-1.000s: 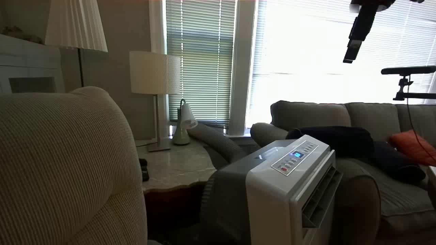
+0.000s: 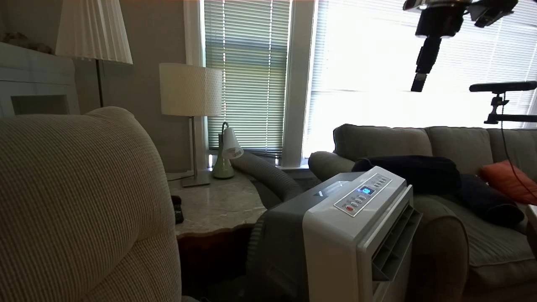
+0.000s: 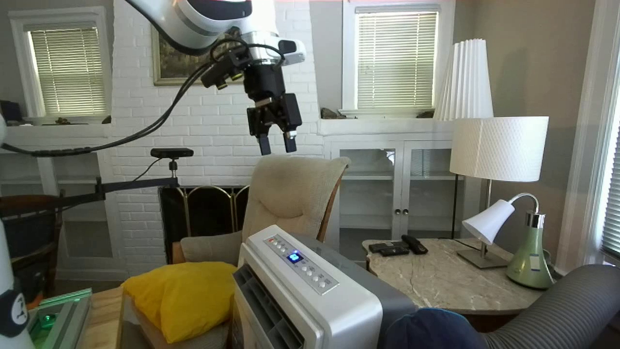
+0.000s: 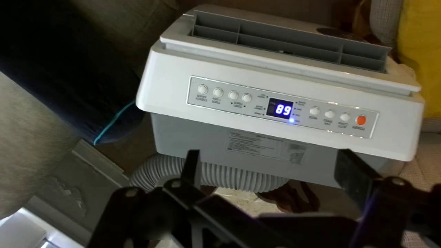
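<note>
Below my gripper (image 3: 277, 146) stands a white and grey portable air conditioner (image 3: 348, 296). The gripper hangs well above it in the second exterior view, fingers apart and empty. In the wrist view its control panel (image 4: 256, 107) faces me upside down, with a lit display (image 4: 280, 109) and an orange power button (image 4: 360, 120). Two dark fingers (image 4: 191, 167) frame the lower part of that view, with the unit's grey housing and hose visible between them. The first exterior view shows the gripper (image 2: 418, 83) side-on at the upper right, clear of everything.
A marble-topped side table (image 3: 453, 273) carries a lamp (image 3: 500, 148), a green desk lamp (image 3: 530, 256) and remotes (image 3: 398, 247). A beige armchair (image 3: 290, 192) and yellow pillow (image 3: 183, 296) stand close to the unit. A grey sofa (image 2: 382, 141) lies beyond. Air around the gripper is free.
In the first exterior view my gripper has come lower and shifted left, and its fingers now point more steeply down. The air conditioner and furniture have stayed put.
</note>
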